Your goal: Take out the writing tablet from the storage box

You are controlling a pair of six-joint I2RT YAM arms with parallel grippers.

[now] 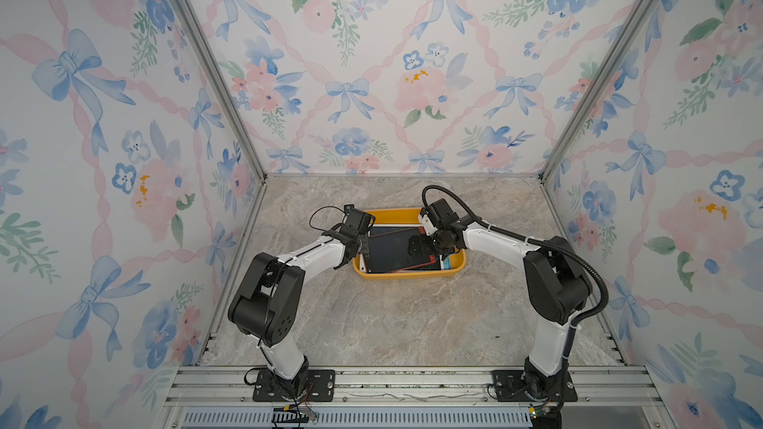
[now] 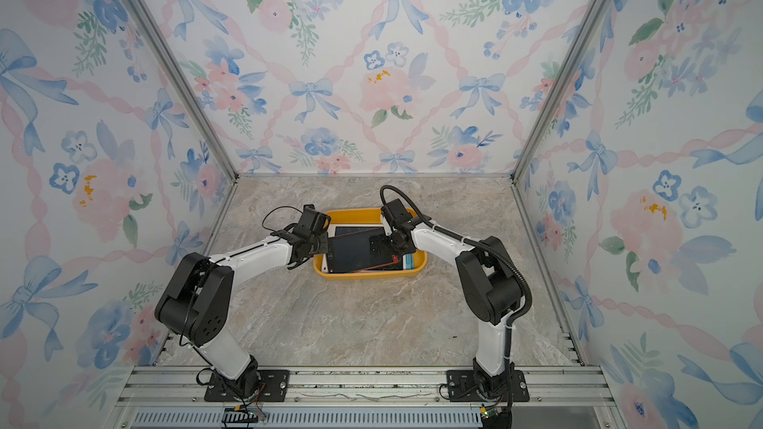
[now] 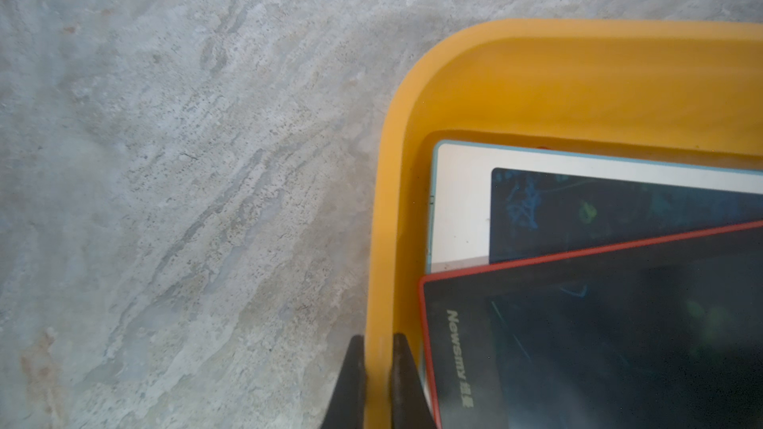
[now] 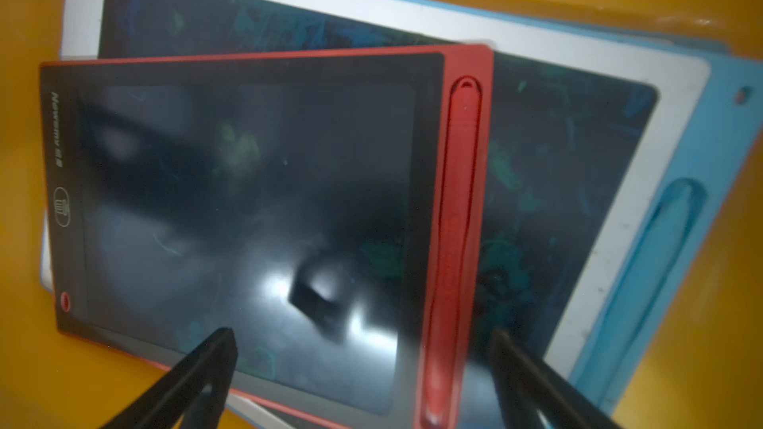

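The storage box (image 1: 409, 274) is a yellow tray with rounded corners. Inside, a black writing tablet with a red edge and red stylus (image 4: 254, 214) lies askew on a larger white-and-blue tablet (image 4: 568, 159), covering much of it. My left gripper is shut on the box's left rim (image 3: 387, 190), one finger either side of that wall; the red-edged tablet (image 3: 604, 333) lies just inside. Over the right part of the red-edged tablet hovers my right gripper, open, its blurred fingers apart across the stylus end with nothing gripped.
A stone-patterned table (image 1: 381, 317) surrounds the box, clear in front and to both sides. Floral walls (image 1: 381, 71) enclose the back and sides. Below the red-edged tablet, a sliver of other items shows along the box's front edge.
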